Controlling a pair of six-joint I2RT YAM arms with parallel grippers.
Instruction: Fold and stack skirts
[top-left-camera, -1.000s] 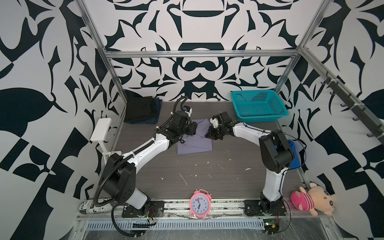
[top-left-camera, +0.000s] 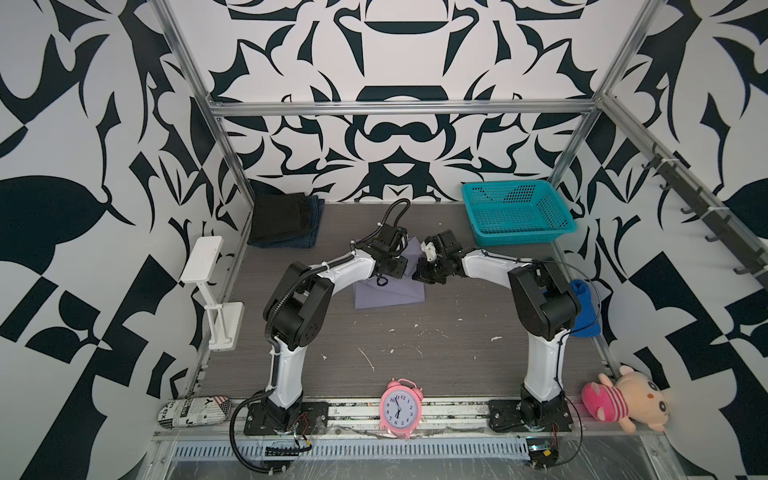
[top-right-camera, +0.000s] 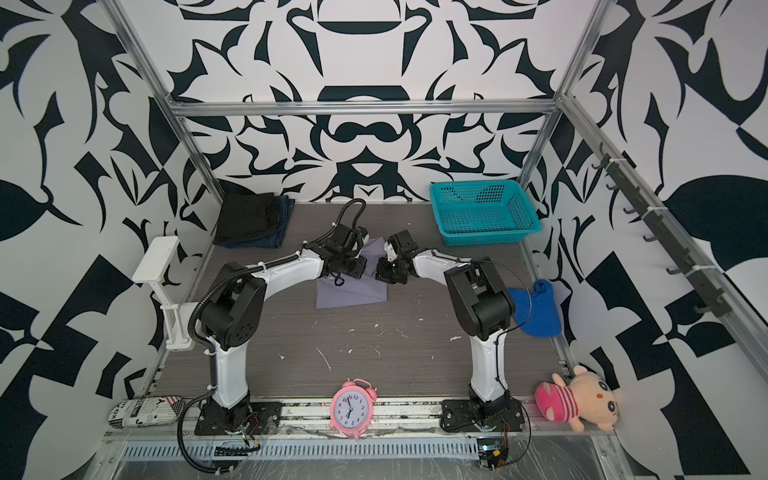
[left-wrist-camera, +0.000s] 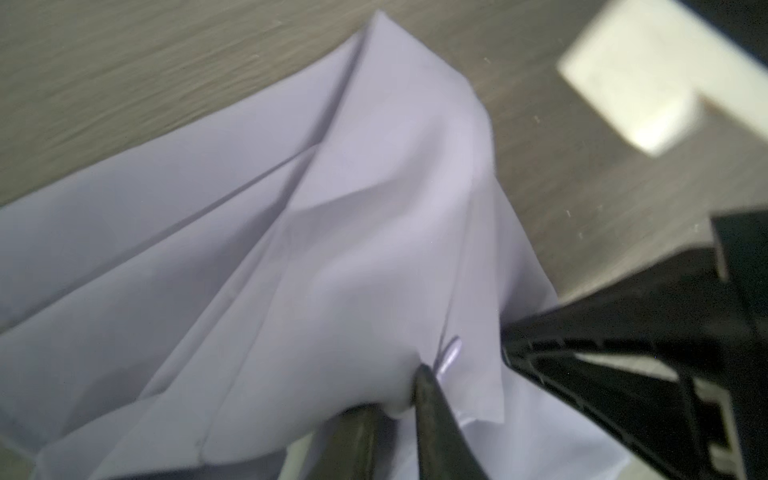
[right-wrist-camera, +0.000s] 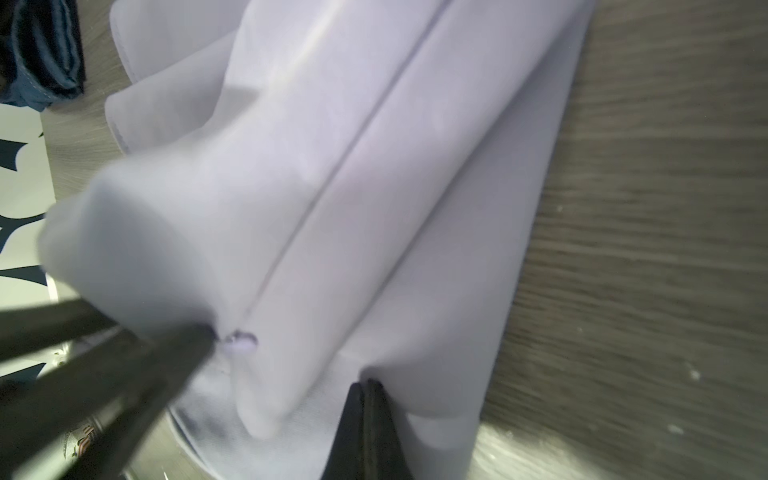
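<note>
A lavender skirt (top-left-camera: 389, 294), partly folded and creased, lies mid-table under both grippers. My left gripper reaches into its raised fold in the left wrist view, fingers somewhat apart; whether cloth is between them is unclear. My right gripper is shut at the skirt's lower layer, the fabric puckered at its tips. The other gripper's dark fingers cross the edge of each wrist view. A pile of folded dark garments (top-left-camera: 280, 220), black on denim blue, sits at the back left.
A teal basket (top-left-camera: 518, 237) stands at back right, a blue cloth (top-right-camera: 537, 312) at the right edge. A white stand (top-left-camera: 228, 328) is at left. A pink clock (top-left-camera: 400, 408) and a plush toy (top-left-camera: 632, 400) sit at the front. The table's front middle is scattered with small white scraps.
My left arm has swung rightward over the skirt, closer to the right gripper. The right arm moved slightly down and left.
</note>
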